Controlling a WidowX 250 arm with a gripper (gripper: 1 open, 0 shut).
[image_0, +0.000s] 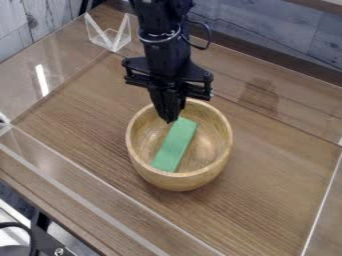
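A wooden bowl (211, 150) sits in the middle of the table with a green oblong block (174, 145) lying inside it. My black gripper (166, 104) hangs over the back rim of the bowl, pointing down, behind the block. Whether its fingers are open or shut is hard to make out, and I cannot tell whether it touches the rim.
The wooden table (274, 195) is clear to the right and left of the bowl. A white wire or plastic object (11, 127) is at the left edge, and dark cables show at the bottom left corner.
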